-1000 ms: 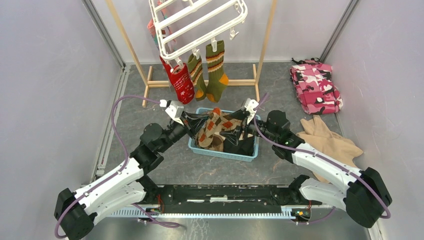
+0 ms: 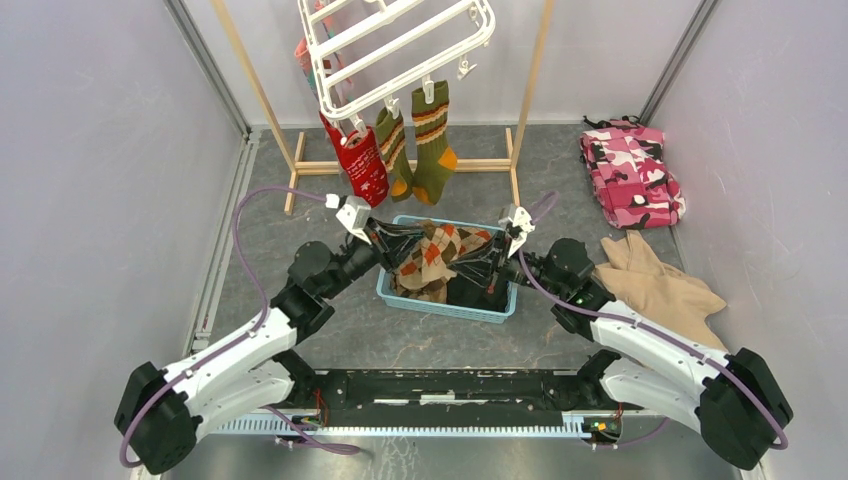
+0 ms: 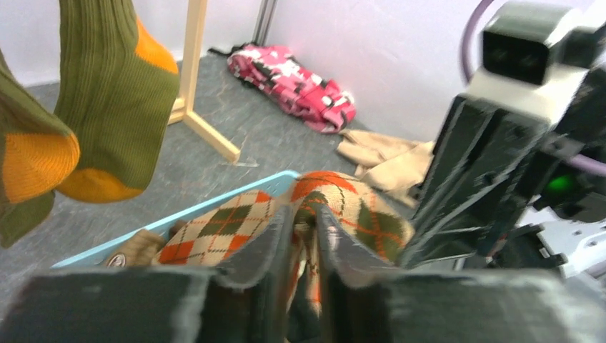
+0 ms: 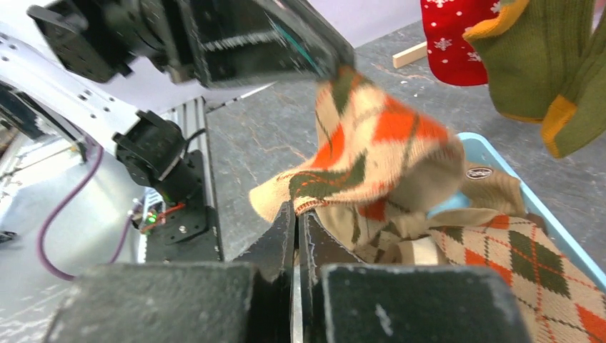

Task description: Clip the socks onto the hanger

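An argyle sock in tan, orange and green is stretched between my grippers above the blue basket. My right gripper is shut on it at its lower part in the right wrist view. My left gripper is at its upper end, fingers close about the cloth; blur hides how tightly. More argyle socks lie in the basket. Two green socks and a red stocking hang from the white clip hanger behind.
A wooden stand carries the hanger. A pink camouflage bag and beige cloth lie on the right. The floor in front of the basket is clear.
My right gripper has moved down and toward the front right, spreading more of the sock between the grippers. My left arm has shifted slightly right.
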